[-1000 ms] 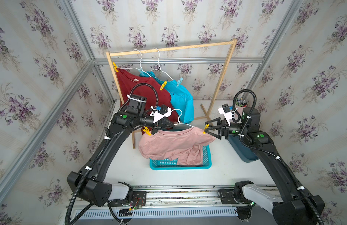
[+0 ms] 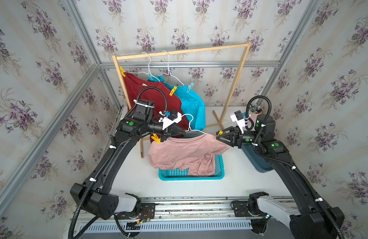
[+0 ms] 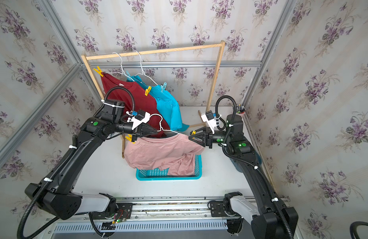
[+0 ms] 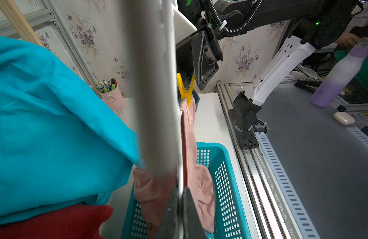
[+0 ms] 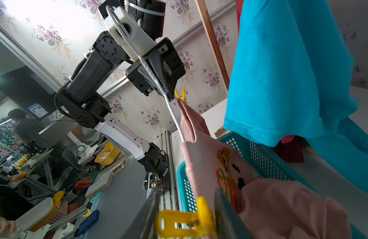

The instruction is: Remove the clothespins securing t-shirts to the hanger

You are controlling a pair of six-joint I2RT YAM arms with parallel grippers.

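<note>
A pink t-shirt (image 2: 184,151) hangs on a white hanger (image 4: 180,159) over the basket. My left gripper is shut on the hanger's thin wire near its middle. One yellow clothespin (image 2: 155,138) grips the shirt's left shoulder, partly behind my left gripper. The other yellow clothespin (image 5: 184,223) sits at the right shoulder, between the parted fingers of my right gripper. Both its ends lie close against the fingers; whether they press on it I cannot tell. In the left wrist view this pin (image 4: 186,93) stands on the cloth with its legs up.
A turquoise basket (image 2: 191,178) stands beneath the shirt. Behind hang a red shirt (image 2: 148,91) and a blue shirt (image 2: 193,105) on the wooden rack (image 2: 184,52), with two yellow pins (image 2: 173,90) and a blue pin (image 2: 190,87). The table's front is clear.
My right gripper's fingers were wider apart; now they stand closer together, with the pin's yellow end showing above them. The left arm has stayed still.
</note>
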